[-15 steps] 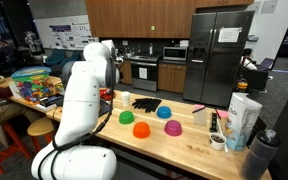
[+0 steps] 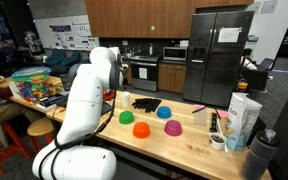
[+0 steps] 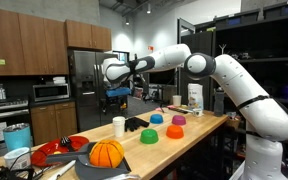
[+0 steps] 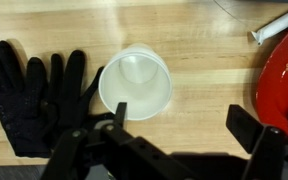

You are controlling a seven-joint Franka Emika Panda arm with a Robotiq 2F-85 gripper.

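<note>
A white cup [image 4: 135,85] stands upright on the wooden table, its mouth facing the camera in the wrist view and nothing visible inside. My open gripper is above the table with its fingers [image 4: 249,125] spread wide and nothing between them. The left finger overlaps the cup's lower edge in that view. From outside, the gripper [image 3: 116,86] hangs well above the cup [image 3: 119,127], clear of it.
Dark gloves [image 4: 64,100] lie left of the cup, a red plate [image 4: 282,80] to its right. Green [image 2: 124,116], orange [image 2: 141,130], blue [image 2: 163,112] and purple [image 2: 173,126] bowls sit on the table. A round orange object [image 3: 107,153] stands by the near edge.
In exterior view 1 the arm's far end has shifted slightly to the right. The cup and bowls stay where they were.
</note>
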